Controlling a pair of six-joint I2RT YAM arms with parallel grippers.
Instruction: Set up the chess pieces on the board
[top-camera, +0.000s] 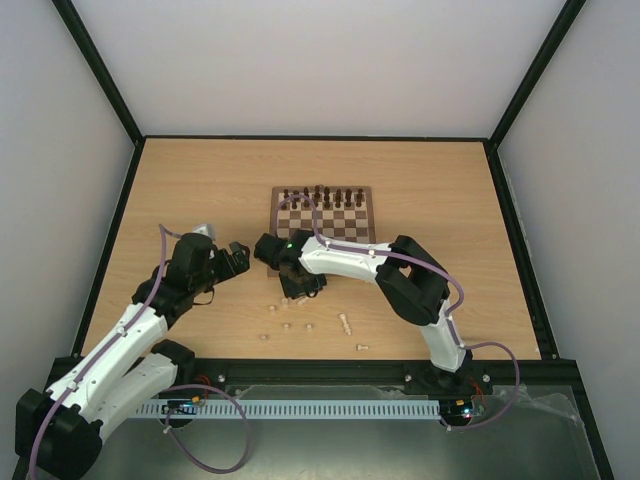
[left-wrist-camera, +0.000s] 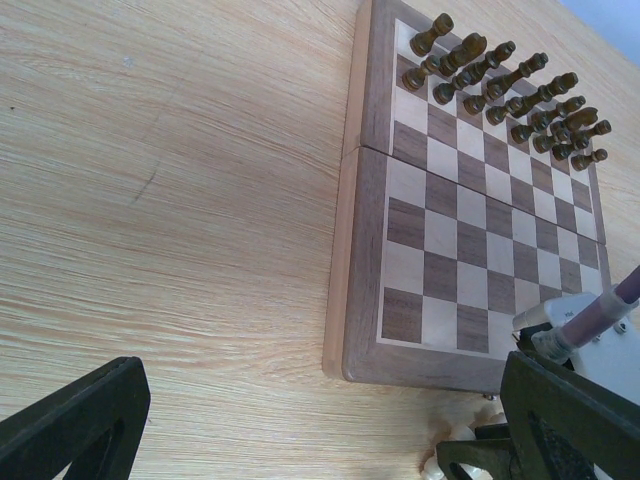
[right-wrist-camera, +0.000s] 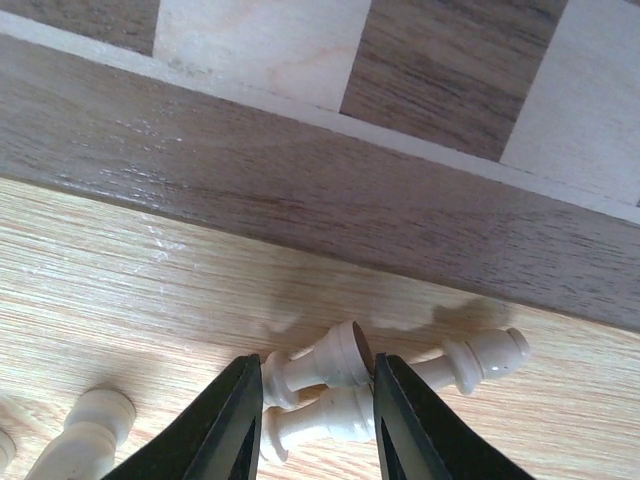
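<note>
The chessboard (left-wrist-camera: 480, 240) has dark pieces (left-wrist-camera: 500, 70) standing in two rows at its far end; the squares of its near half in the left wrist view are bare. Pale pieces (right-wrist-camera: 325, 360) lie on their sides on the table by the board's near edge. My right gripper is low over them, its fingers parted around pale pieces, with no grip showing. One more pale piece (right-wrist-camera: 490, 352) points out to the right past the right finger. Left of the board, my left gripper (top-camera: 240, 256) stays open and empty.
More pale pieces lie scattered in front of the board, including one (top-camera: 345, 324) to the right and one (top-camera: 362, 347) near the front edge. The right arm (top-camera: 350, 260) crosses over the board's near part. Table left of the board is clear.
</note>
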